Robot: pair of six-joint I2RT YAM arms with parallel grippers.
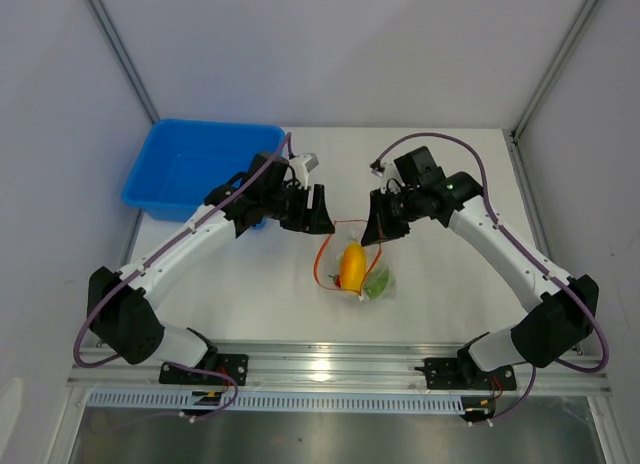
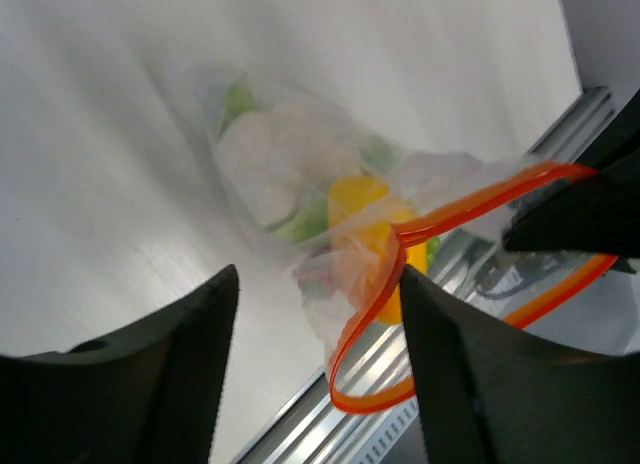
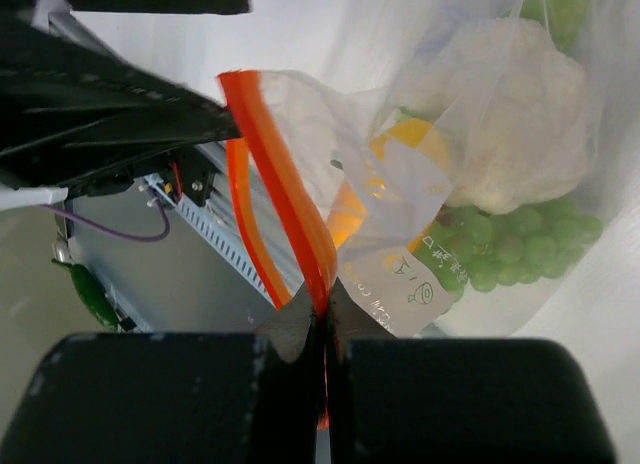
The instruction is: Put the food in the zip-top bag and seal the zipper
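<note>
The clear zip bag (image 1: 350, 274) with orange zipper edge lies mid-table, holding yellow food (image 2: 355, 204), a pale cauliflower (image 3: 510, 114), green grapes (image 3: 510, 244) and green pieces. My right gripper is shut on the orange zipper rim at the bag's mouth. My left gripper is part open at the other side of the mouth; the loose orange rim shows between its fingertips in the left wrist view, though whether they touch it I cannot tell.
A blue bin (image 1: 200, 159) sits at the back left. The white table (image 1: 470, 284) is clear around the bag. Metal rails run along the front edge.
</note>
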